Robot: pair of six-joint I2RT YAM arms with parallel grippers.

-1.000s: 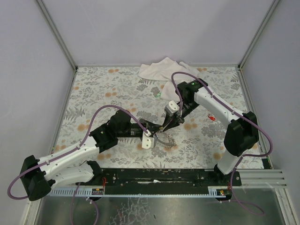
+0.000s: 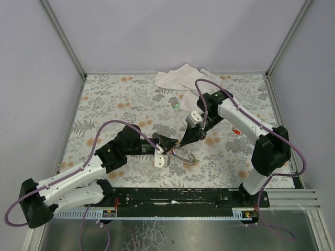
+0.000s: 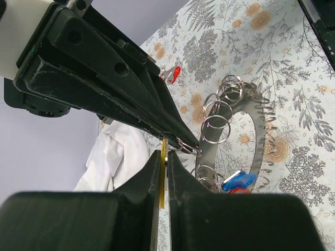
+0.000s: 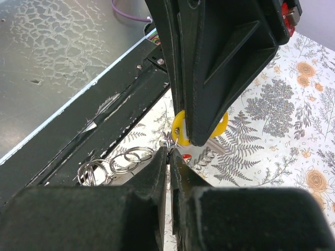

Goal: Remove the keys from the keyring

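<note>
A yellow key tag is gripped in the fingers of my left gripper [image 2: 175, 142], seen edge-on at its fingertips in the left wrist view [image 3: 163, 172]. My right gripper [image 2: 183, 142] is shut on a thin wire ring [image 4: 176, 140] that runs through the tag. The steel keyring holder [image 3: 207, 157], a curved band lined with many wire rings, lies below the grippers. A blue tag [image 3: 238, 180] and a red one [image 3: 239, 190] show beside it.
A white cloth [image 2: 180, 78] lies at the back. A small red item [image 2: 236, 130] lies on the right of the patterned mat; a small green item [image 2: 176, 106] lies toward the back.
Both arms have shifted slightly where they meet at the middle; the left arm's body sits a little further left, and the right one has turned slightly.
</note>
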